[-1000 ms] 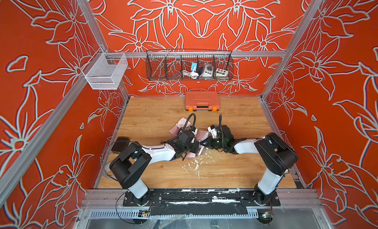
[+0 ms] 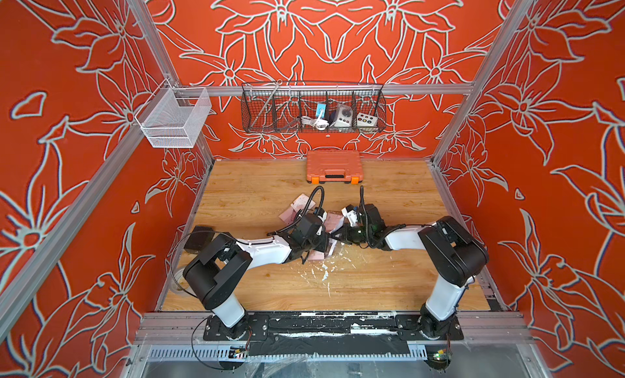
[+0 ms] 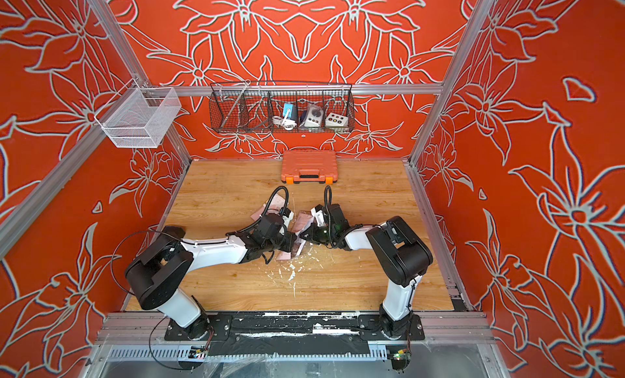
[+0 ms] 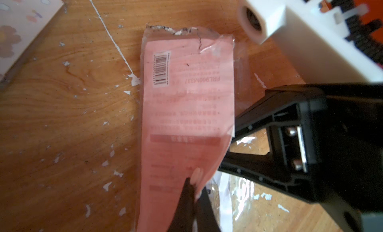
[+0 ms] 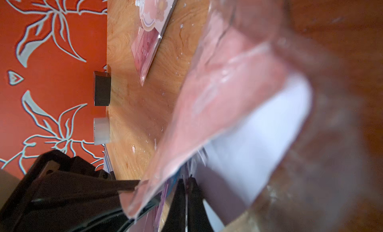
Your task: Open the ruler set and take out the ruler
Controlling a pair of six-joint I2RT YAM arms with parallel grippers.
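Note:
The ruler set's pink packet (image 4: pixel 179 100) lies on the table in a clear sleeve, printed side and barcode up in the left wrist view. My left gripper is shut on the packet's right edge, which curls up between its fingertips. From the right side my right gripper reaches in under the packet's lifted edge. Its fingers are together, and nothing clear shows between them. Under the edge, in the right wrist view, a white inner face (image 5: pixel 259 140) and clear plastic show. The ruler itself I cannot make out.
A second pink packet with flowers (image 5: pixel 153 16) lies to the left of the packet. An orange case (image 2: pixel 334 165) stands at the back wall beneath a wire basket (image 2: pixel 312 108). White flakes (image 2: pixel 325 268) litter the front; the table's right side is clear.
The right arm has shifted slightly, its elbow moving a little to the left and its wrist tilting a bit. The left arm and packet look unchanged.

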